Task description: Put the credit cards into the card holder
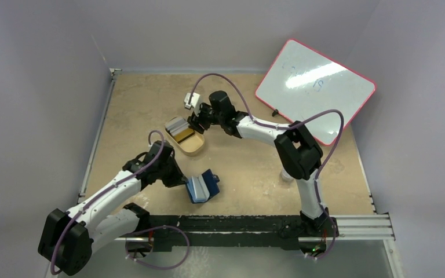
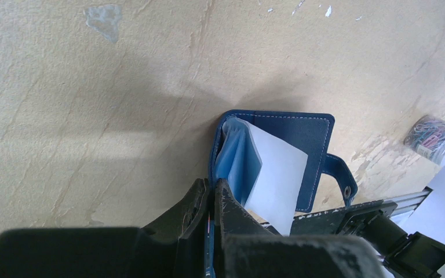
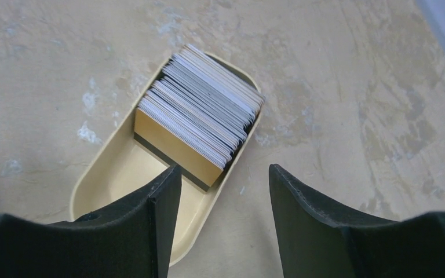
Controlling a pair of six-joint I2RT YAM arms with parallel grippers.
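The dark blue card holder [image 2: 292,123] lies spread, with clear blue sleeves and a white card-like sheet inside. My left gripper is shut on the edge of its cover; below the fingertips the blue edge shows between them. In the top view the holder [image 1: 204,186] is near the front of the table. A row of several cards [image 3: 200,104] stands packed on edge in the cream tray [image 3: 101,179]. Over the tray's right side, my right gripper is part open, its fingers a moderate gap apart and empty.
A clear tub of paper clips [image 2: 436,139] is on the right of the table, partly covered by the right arm in the top view. A whiteboard [image 1: 316,87] with a red frame lies at the back right. The table's left side is clear.
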